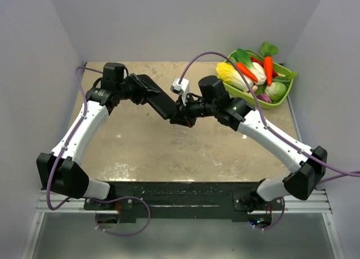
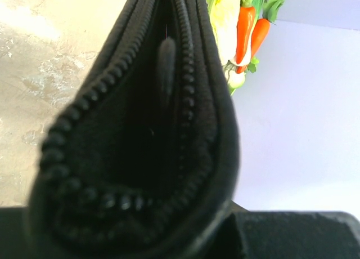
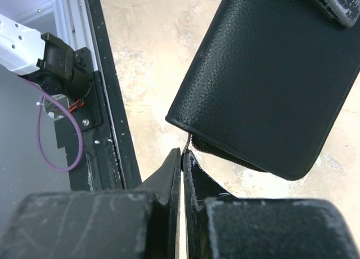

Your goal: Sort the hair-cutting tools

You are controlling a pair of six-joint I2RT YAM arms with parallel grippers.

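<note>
A black leather zipped case hangs above the table between both grippers. My left gripper is shut on one end of it; in the left wrist view the zipper teeth fill the near view, and the case's inside is dark. At the case's other end, my right gripper is shut, its tips at a thin cord or pull hanging from the zippered edge beneath the flap. Whether that is pinched firmly I cannot tell. No hair cutting tools are visible.
A green basket of toy vegetables sits at the back right. The beige table is clear below the arms, with grey walls around it and a dark rail along the front edge.
</note>
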